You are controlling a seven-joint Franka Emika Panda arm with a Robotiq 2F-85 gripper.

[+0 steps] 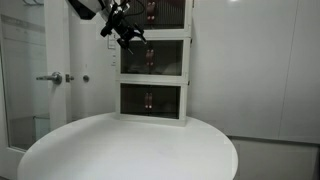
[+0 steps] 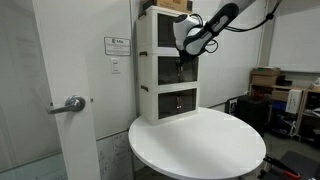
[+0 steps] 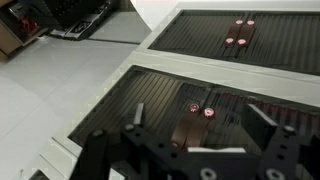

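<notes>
A tall white cabinet (image 1: 154,82) with stacked sections stands at the back of the table, its dark ribbed double doors closed. Small brownish handles (image 3: 193,126) sit side by side where the middle doors meet; an upper pair of handles (image 3: 240,33) also shows in the wrist view. My gripper hangs in front of the cabinet's middle section, open, its fingers (image 3: 258,123) spread to either side of the lower handles with nothing between them. Whether it touches the doors cannot be told.
A round white table (image 1: 130,150) lies clear below. At the left is a glazed door with a lever handle (image 2: 69,104). Shelves with boxes (image 2: 268,78) stand far to the right in the second exterior view.
</notes>
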